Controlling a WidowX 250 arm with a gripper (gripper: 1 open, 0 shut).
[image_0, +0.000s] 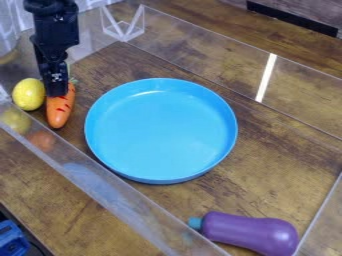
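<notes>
My black gripper (56, 78) hangs at the upper left, open, its fingertips low beside an orange toy carrot (60, 107) and just above and right of a yellow lemon-like toy (30, 94). The gripper partly covers the top of the carrot; whether it touches it I cannot tell. A blue plate (160, 131) sits in the middle of the wooden surface. A purple toy eggplant (250, 233) lies at the lower right.
Clear plastic walls (120, 200) border the area. A blue object (10, 238) is at the lower left, outside the wall. The wooden surface right of the plate is clear.
</notes>
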